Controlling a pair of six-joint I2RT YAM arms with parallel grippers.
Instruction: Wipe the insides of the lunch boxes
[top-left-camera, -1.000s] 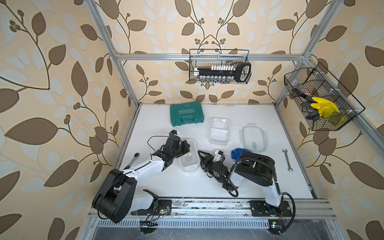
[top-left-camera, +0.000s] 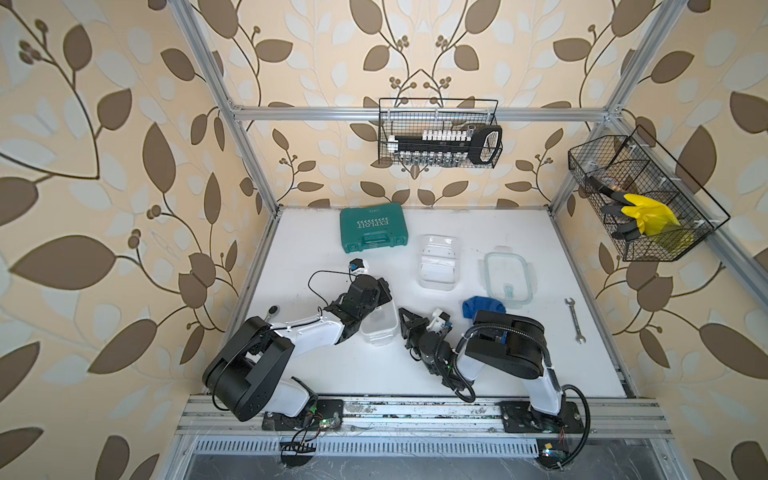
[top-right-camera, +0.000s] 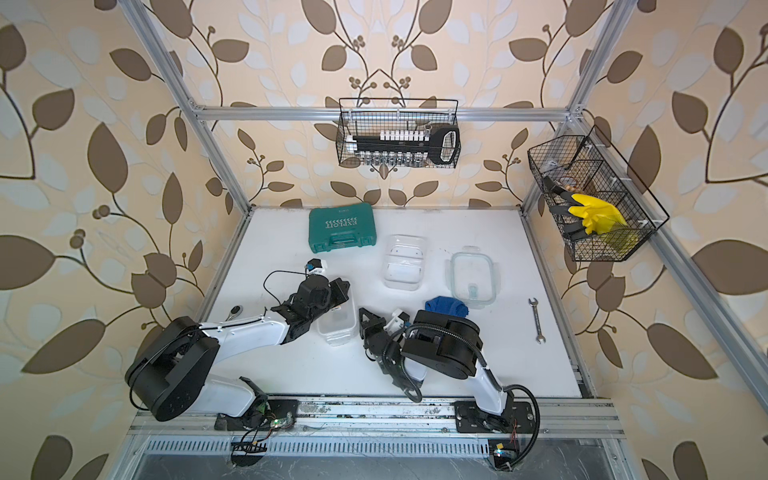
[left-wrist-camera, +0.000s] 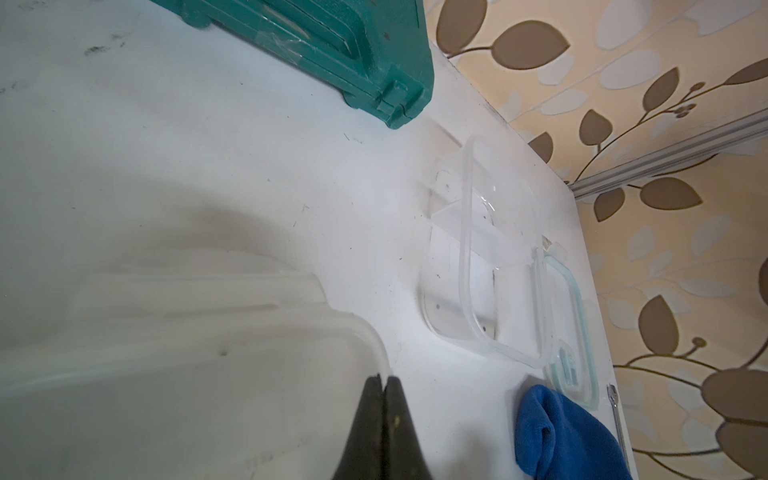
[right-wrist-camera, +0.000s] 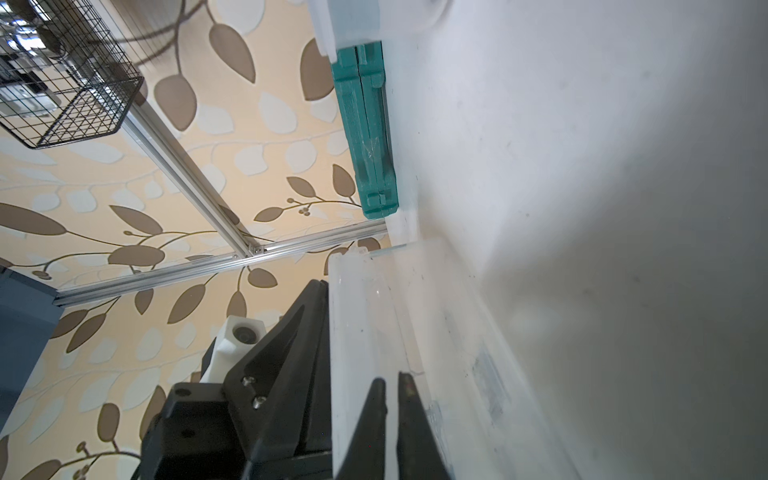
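One clear lunch box (top-left-camera: 378, 326) stands on the table between my arms. Over its far end is my left gripper (top-left-camera: 387, 291), shut, its fingertips against the rim's corner in the left wrist view; nothing shows between them. Beside the box's right wall my right gripper is shut, with nothing seen held. A second clear lunch box (top-left-camera: 438, 272) with a divider is farther back. A clear, pale green-rimmed lid (top-left-camera: 507, 289) lies flat to its right. A blue cloth (left-wrist-camera: 572, 436) lies crumpled on the table, partly hidden by the right arm in the top left view.
A green case (top-left-camera: 373, 227) lies at the back left. The wrench (top-left-camera: 575, 321) is near the right edge, and a dark-headed tool (top-left-camera: 273, 309) at the left. Wire baskets hang on the walls. Bare table surrounds the far lunch box.
My left gripper has moved rightward and slightly away from the front, over the box's far end. The right gripper has shifted a little; the near box looks unmoved.
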